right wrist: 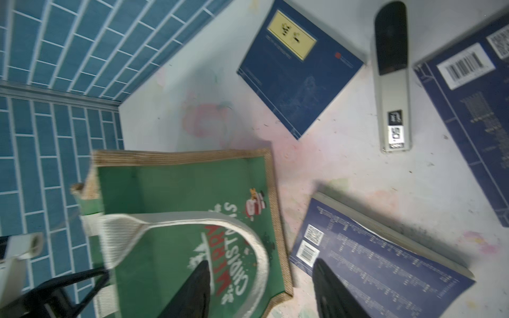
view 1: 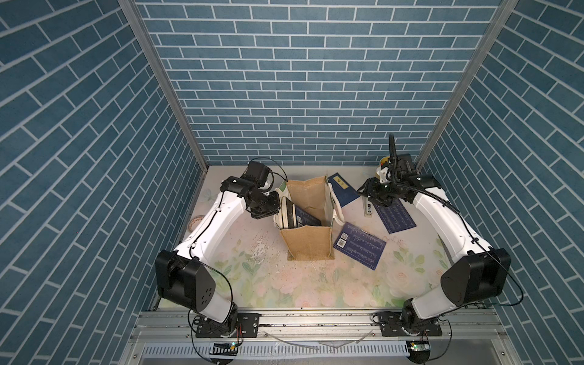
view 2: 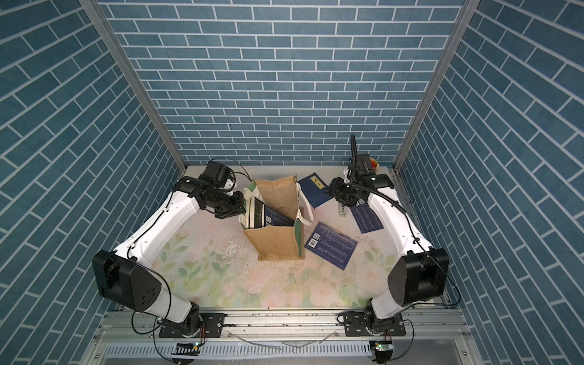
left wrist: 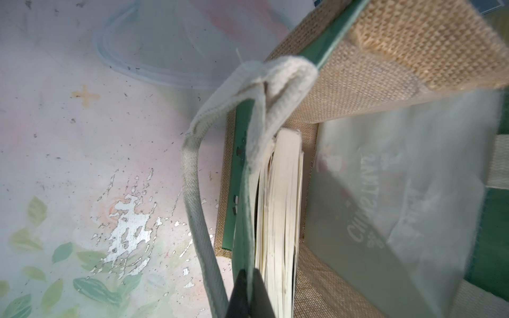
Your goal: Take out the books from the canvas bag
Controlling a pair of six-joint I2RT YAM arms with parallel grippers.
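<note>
The canvas bag [view 1: 309, 243] stands upright mid-table, with books [view 1: 289, 213] inside, their page edges [left wrist: 281, 190] facing up in the left wrist view. My left gripper is shut at the bag's left rim, beside the white handle [left wrist: 193, 175]; whether anything is between its fingertips is unclear. My right gripper stands open above and right of the bag, with nothing held. Books lie out on the table: a navy one with a yellow label [right wrist: 297, 79], one near the bag [right wrist: 371, 265] and another at the right [right wrist: 472, 106].
A slim remote-like device [right wrist: 389, 84] lies between the books on the right. Something yellow [view 2: 373, 164] is partly hidden behind the right arm. Brick-patterned walls enclose the sides and back. The front and left of the table [view 1: 237, 273] are mostly clear.
</note>
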